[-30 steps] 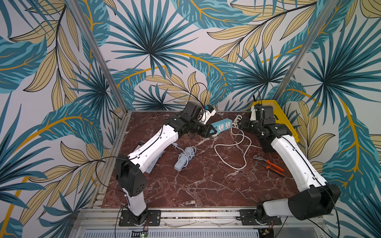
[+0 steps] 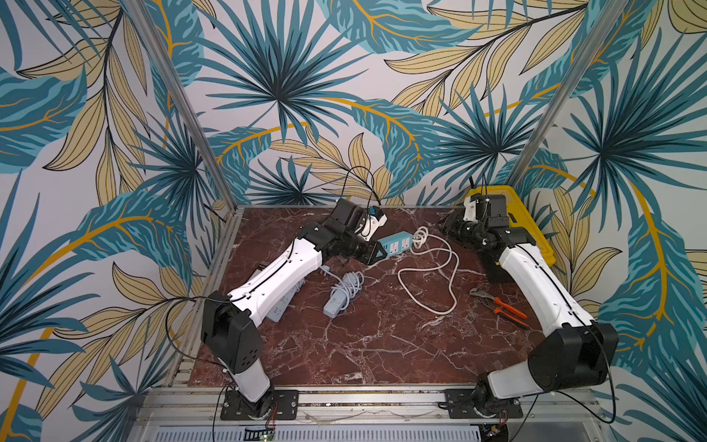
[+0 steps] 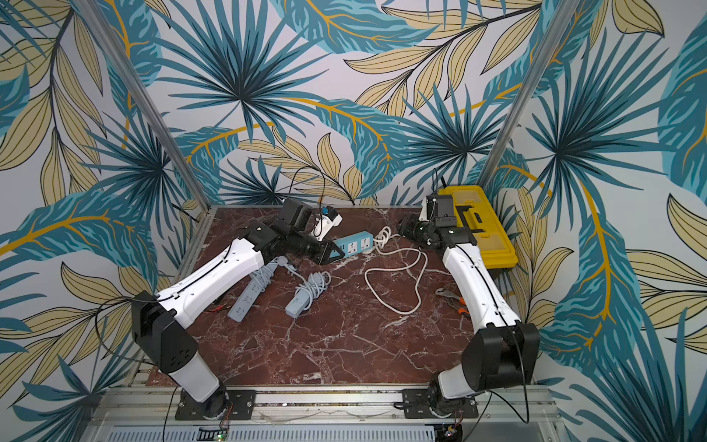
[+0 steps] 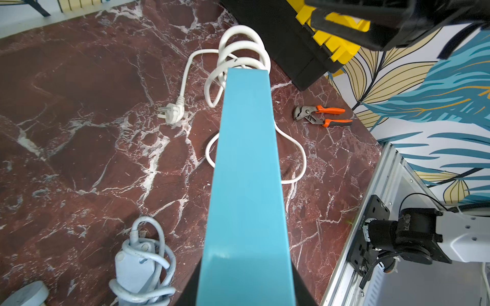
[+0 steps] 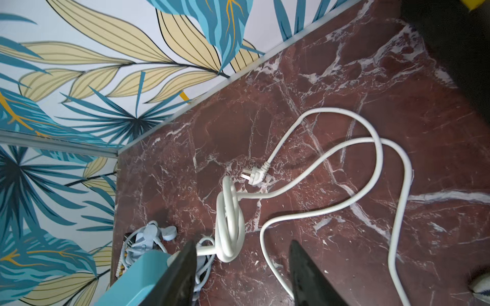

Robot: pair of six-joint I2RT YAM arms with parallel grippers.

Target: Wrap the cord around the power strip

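My left gripper [image 2: 376,253] is shut on the near end of a blue power strip [image 4: 248,178], which it holds up above the table. White cord [image 4: 242,48] forms several loops at the strip's far end. The rest of the cord [image 5: 375,176] trails over the table in wide loose curves, and its plug [image 5: 255,174] lies on the marble near the loops. To the right of the strip, my right gripper stands open, its fingertips close to the coiled cord, with nothing seen between them.
Two grey-white power strips with wrapped cords lie at left, one [image 3: 250,293] partly below my left arm and another [image 3: 300,302] nearer the middle. Orange-handled pliers [image 2: 500,307] rest at right. Behind my right arm is a yellow case [image 3: 482,224]. The front middle of the table is clear.
My left gripper has moved left with the blue strip, drawing its looped end away from my right gripper. The right arm has shifted slightly at its elbow.
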